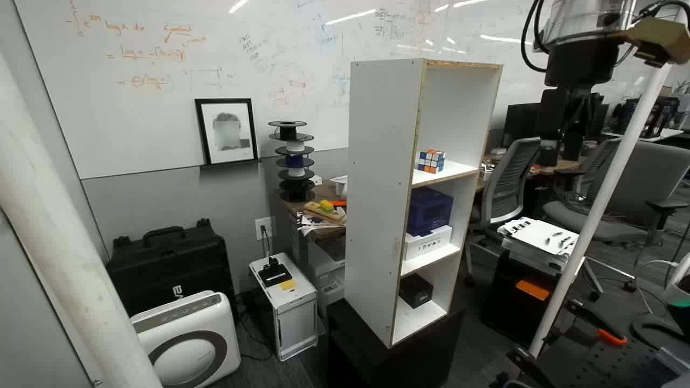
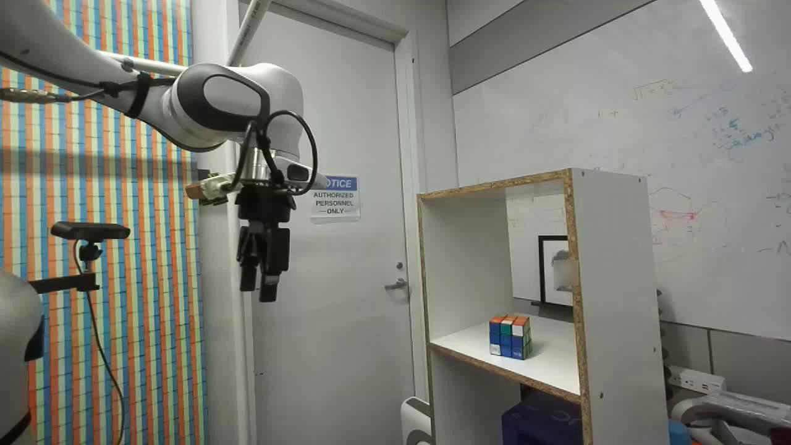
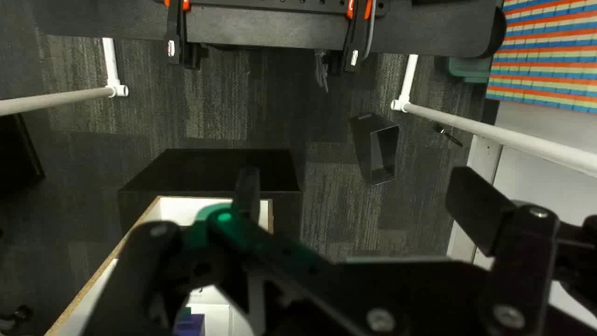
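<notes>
My gripper (image 2: 259, 288) hangs pointing down in free air, well left of the shelf unit in exterior view 2. In the wrist view its two fingers (image 3: 475, 210) stand wide apart, and only floor shows between them; the gripper is open. A Rubik's cube (image 2: 510, 337) rests on the top shelf board (image 2: 474, 347), its near face mostly blue and its top showing orange, green and white. Exterior view 1 shows the same cube (image 1: 430, 161) near the open front of that compartment, away from the gripper (image 1: 561, 154).
The tall white shelf unit (image 1: 380, 194) stands on a black base (image 1: 394, 362). Its middle compartment holds a dark blue box (image 1: 429, 210) on a white box (image 1: 428, 242); a small black box (image 1: 415, 291) sits in the lowest. White poles (image 3: 503, 134) flank the floor area.
</notes>
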